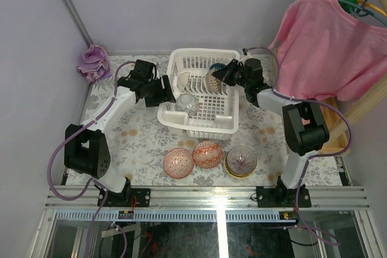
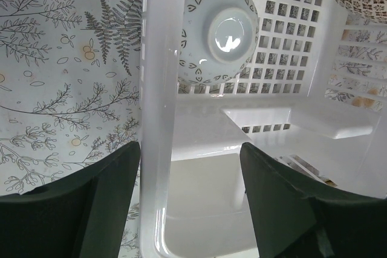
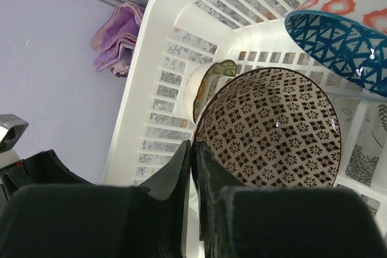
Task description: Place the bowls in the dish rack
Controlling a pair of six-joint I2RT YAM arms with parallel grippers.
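In the white dish rack (image 1: 232,122), my right gripper is shut on the rim of a brown-patterned bowl (image 3: 269,131). A blue-patterned bowl (image 3: 338,46) stands beside it, and a small white bowl (image 3: 199,89) stands farther along. A grey-patterned bowl (image 2: 217,28) lies upside down in the rack's left part. My left gripper is open over the rack's left wall, nothing held. In front of the rack sit two red-patterned bowls (image 1: 178,163) (image 1: 207,154) and a stack of bowls (image 1: 240,161).
A purple cloth (image 1: 94,63) lies at the back left. A pink shirt (image 1: 320,46) hangs on a wooden stand at the right, close to my right arm. Table surface is free left of the rack.
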